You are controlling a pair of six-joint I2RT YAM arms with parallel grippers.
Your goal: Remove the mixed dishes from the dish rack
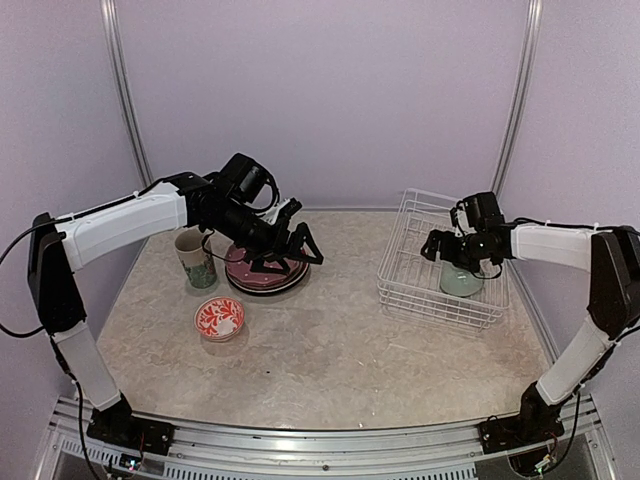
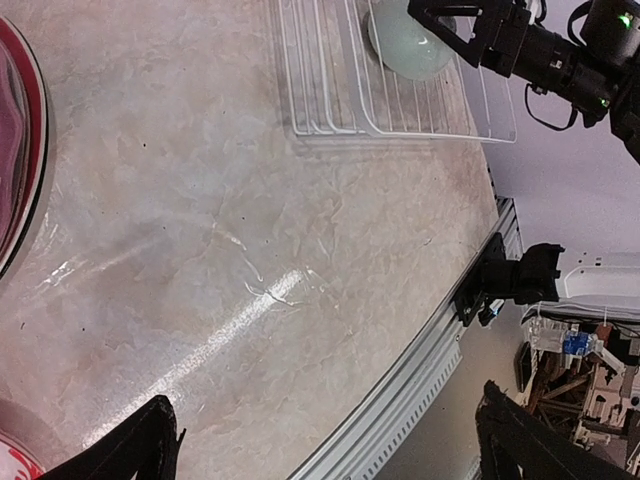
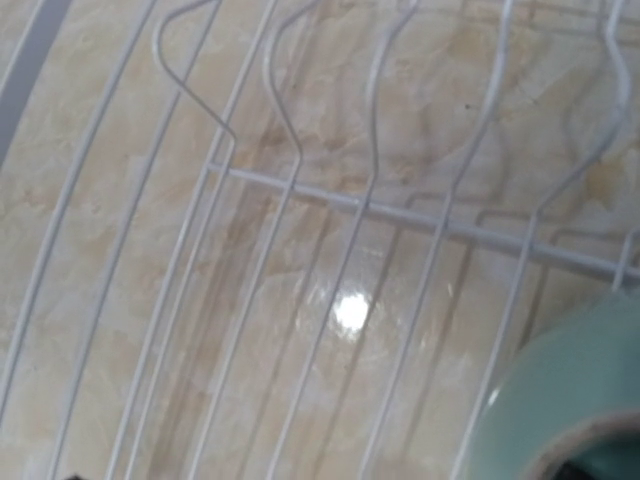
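Observation:
A white wire dish rack (image 1: 400, 290) stands at the right, holding a pale green dish (image 1: 460, 282), close up in the right wrist view (image 3: 540, 380). My right gripper (image 1: 436, 243) is open over it, fingertips mostly out of its own view. My left gripper (image 1: 298, 250) is open above a stack of pink plates (image 1: 240, 263) at the back left. A patterned mug (image 1: 196, 258) and a red-and-white bowl (image 1: 219, 318) stand at the left.
The counter (image 1: 330, 360) is clear in the middle and front, between the dishes and the rack. Walls close the workspace at back and sides.

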